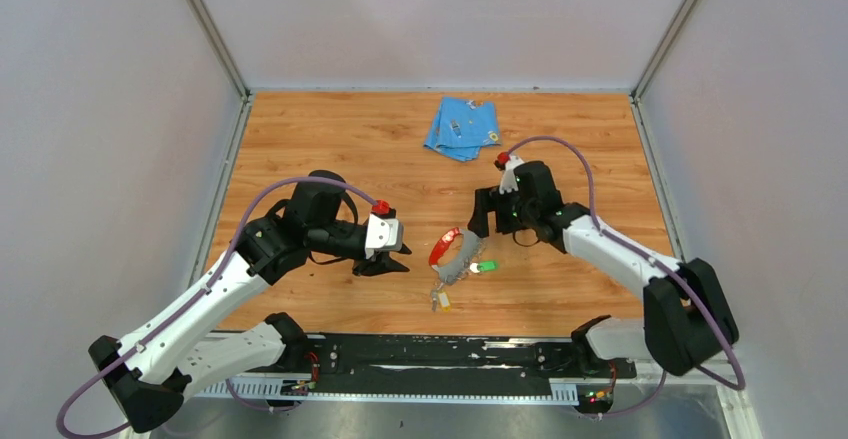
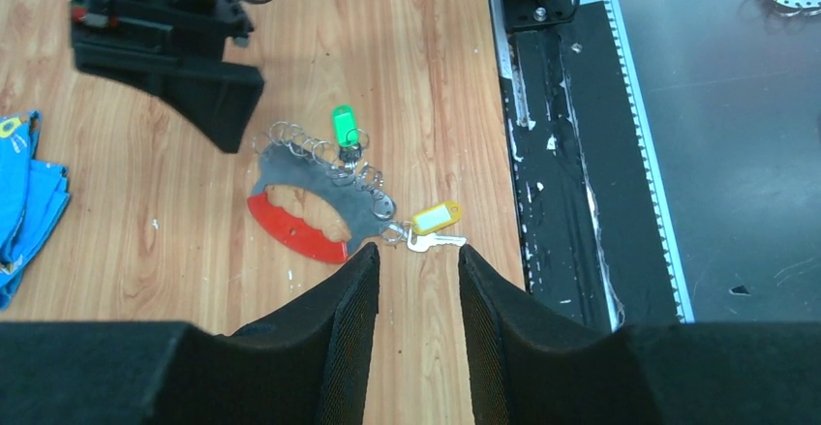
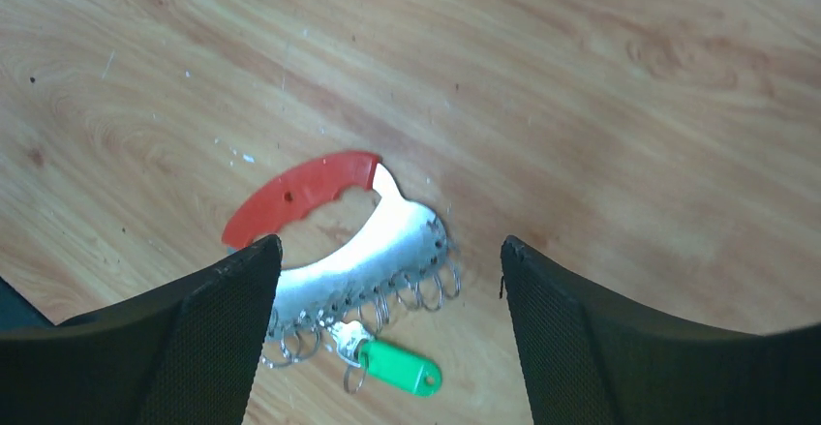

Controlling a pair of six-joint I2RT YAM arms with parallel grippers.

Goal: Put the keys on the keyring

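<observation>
The keyring lies flat on the table: a grey curved metal plate (image 2: pixel 324 183) lined with wire rings and a red handle (image 3: pixel 310 191). A green tag (image 3: pixel 397 367) with a small ring lies against its ringed edge. By one end of the plate are a yellow tag (image 2: pixel 437 217) and a silver key (image 2: pixel 433 241); whether they are linked to it I cannot tell. My left gripper, left of the keyring, is partly open and empty. Beside the keyring's far right end, my right gripper stands open above the table, holding nothing.
A folded blue cloth (image 1: pixel 464 129) lies at the back of the table. A black rail (image 1: pixel 440 351) runs along the front edge. Bare wood (image 1: pixel 560 299) lies free to the right of the keyring.
</observation>
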